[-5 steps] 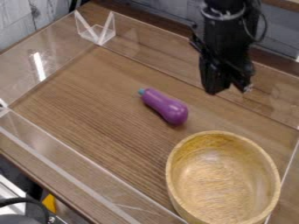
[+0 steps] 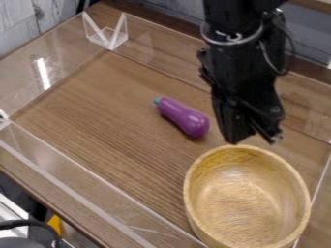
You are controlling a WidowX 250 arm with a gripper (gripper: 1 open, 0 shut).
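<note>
My black gripper hangs point-down in the upper right, above and behind a yellow bowl in the lower right; whether anything is between its fingers is hard to see, and it appears shut. A purple eggplant-like object with a teal tip lies on the wooden surface, left of the gripper and apart from it.
A clear plastic V-shaped piece stands at the back left. Black cable-like parts show at the bottom left corner. The left of the wooden surface is clear.
My gripper has moved toward the camera and lower in the view, growing larger. The purple object and the bowl have not moved.
</note>
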